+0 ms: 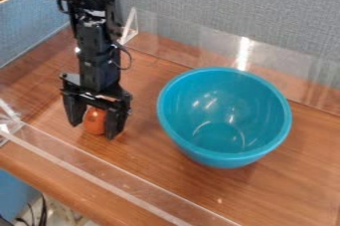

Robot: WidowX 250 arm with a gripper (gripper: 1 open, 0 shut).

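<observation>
My gripper, black, hangs low over the wooden table at left, its open fingers on either side of a round orange-red object. The object rests on the table and is partly hidden by the fingers; whether they touch it I cannot tell. To the right sits an empty teal bowl, apart from the gripper.
The wooden table is clear in front of and right of the bowl. Clear strips run along its front and back, with a grey padded wall behind. Cables lie below the table's front left edge.
</observation>
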